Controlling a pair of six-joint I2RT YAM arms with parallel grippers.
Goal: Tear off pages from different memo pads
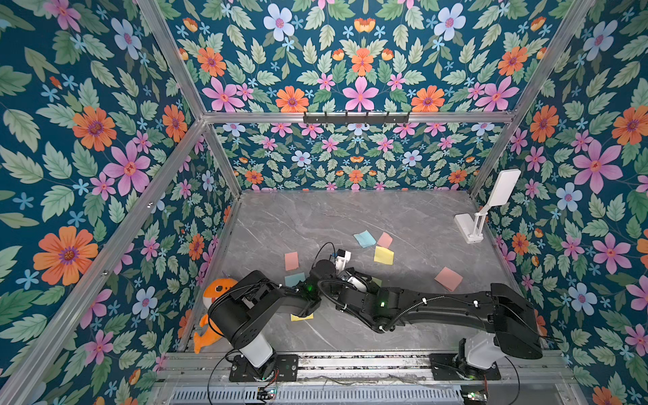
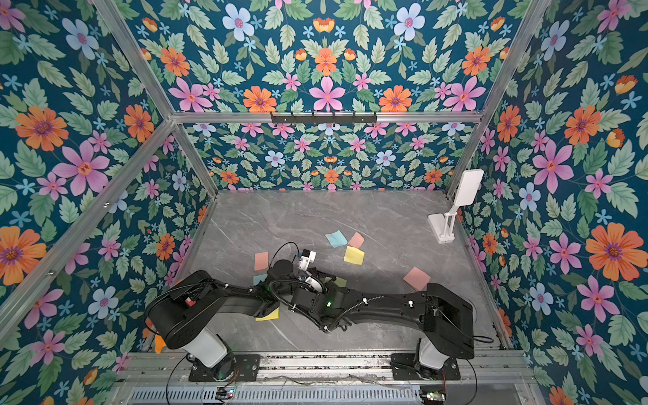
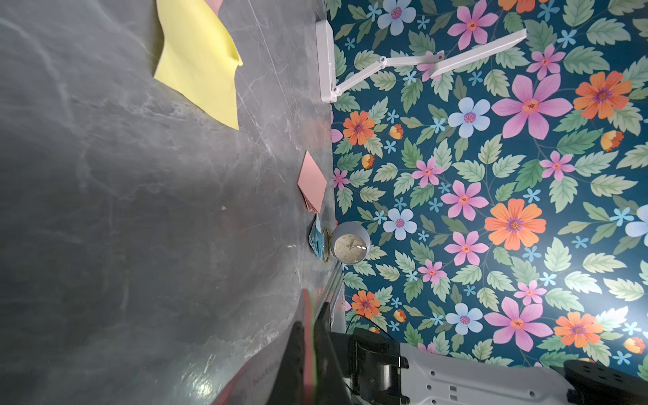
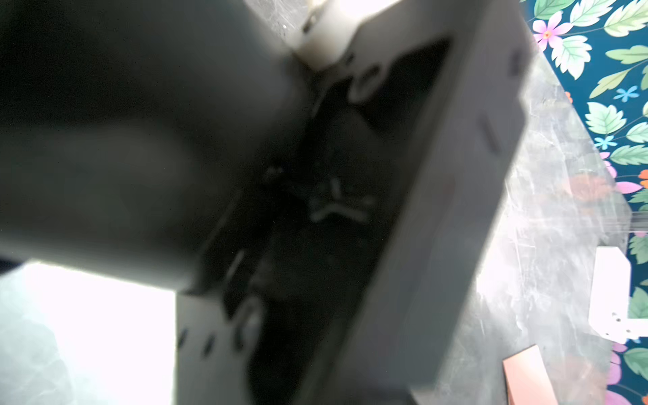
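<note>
Square memo papers lie scattered on the grey table: in the top left view, pink (image 1: pixel 291 260), teal (image 1: pixel 294 279) and yellow (image 1: pixel 302 316) at left, blue (image 1: pixel 365 238), pink (image 1: pixel 384 239) and yellow (image 1: pixel 383 254) at centre, pink (image 1: pixel 448 278) at right. Whether each is a pad or a single page is unclear. A green patch (image 1: pixel 376 282) peeks from behind the arms. My left gripper is shut; a thin pinkish-green strip shows between its fingers, too blurred to identify. My right gripper's fingertips are hidden where both arms overlap; dark, blurred arm parts fill the right wrist view.
A white lamp (image 1: pixel 476 219) stands at the back right. An orange toy (image 1: pixel 214 303) lies at the left edge. The two arms cross closely at the table's centre, the left wrist (image 1: pixel 324 273) against the right arm (image 1: pixel 432 307). The back of the table is otherwise clear.
</note>
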